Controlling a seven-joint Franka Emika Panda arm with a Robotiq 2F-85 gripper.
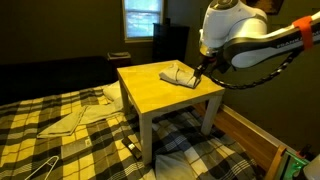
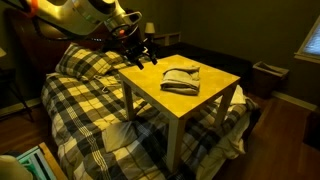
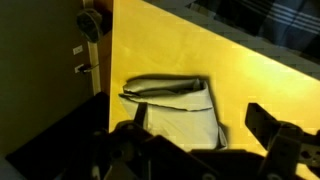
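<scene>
A folded light-coloured cloth (image 1: 179,76) lies on the small square table (image 1: 150,97). Its layers show as a loose stack near the table's middle in exterior view 2, where the cloth (image 2: 181,80) is apart from the arm. My gripper (image 1: 205,72) is above the table beside the cloth, its fingers pointing down. In the wrist view the open gripper has its fingers wide apart, and the cloth (image 3: 178,108) shows below and between them. The cloth's lower part is hidden behind the gripper body.
A bed with a plaid cover (image 2: 85,92) surrounds the table's legs. More pale folded cloths (image 1: 68,121) lie on the bed, with a small dark object (image 1: 131,147) nearby. The table's near left corner (image 1: 146,112) is bare.
</scene>
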